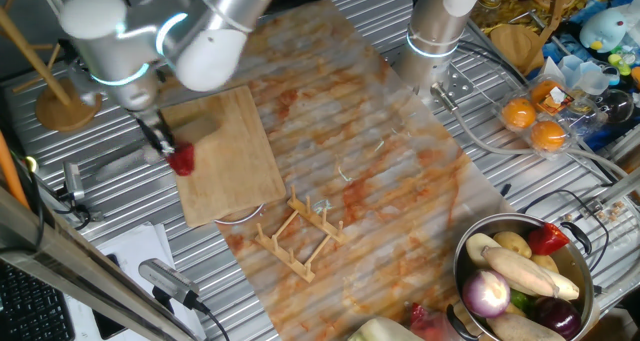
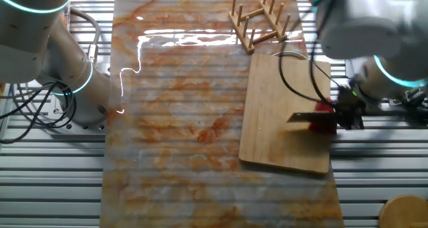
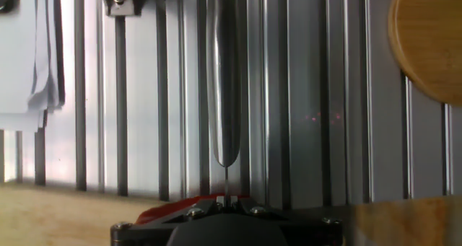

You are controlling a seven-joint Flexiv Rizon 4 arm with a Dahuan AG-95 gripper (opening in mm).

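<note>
A cutting board (image 1: 232, 171) lies on the marbled mat. On its edge is a red pepper (image 1: 181, 160), close under my gripper (image 1: 163, 147). The wrist view shows a knife's metal handle (image 3: 225, 80) running straight out from the gripper, which is shut on the knife at its thin part. In exterior view 2 the dark blade (image 2: 304, 118) reaches over the board beside the pepper (image 2: 322, 119). The fingers largely hide the grasp. Only a red sliver of the pepper (image 3: 173, 208) shows in the wrist view, behind the gripper.
A wooden peg rack (image 1: 302, 238) stands by the board's near corner. A metal pot (image 1: 463, 271) of vegetables is at the lower right, and my arm's base (image 1: 432, 56) at the back. The mat's middle is clear. A round wooden piece (image 3: 433, 40) lies beside the gripper.
</note>
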